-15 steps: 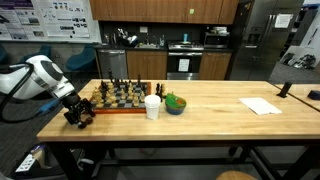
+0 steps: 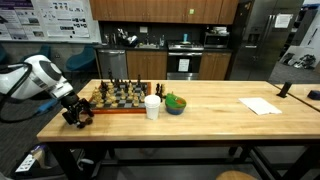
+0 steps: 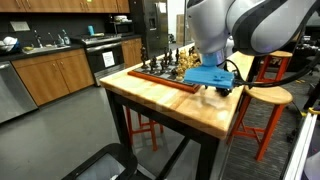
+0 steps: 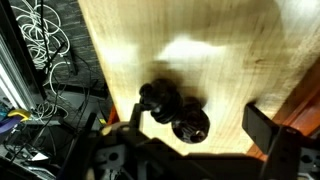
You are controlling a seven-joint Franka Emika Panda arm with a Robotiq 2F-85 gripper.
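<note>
My gripper stands open above the near left corner of the wooden table, its fingers set wide apart in the wrist view. A dark, glossy object [image 4: 190, 124] with two rounded parts lies on the tabletop between and just ahead of the fingers, nearer the left one. It looks like a chess piece or two; which of these I cannot tell. In exterior view 1 the gripper [image 2: 78, 117] is a small dark shape beside the chessboard [image 2: 125, 103], on which several dark and light pieces stand. The arm partly hides the board in exterior view 2.
A white cup [image 2: 152, 106] and a bowl with green contents [image 2: 175, 103] stand right of the board. Further right lies white paper [image 2: 260, 105]. Between bowl and paper the table [image 2: 215, 110] is clear. Red stools [image 3: 268, 96] stand beside the table.
</note>
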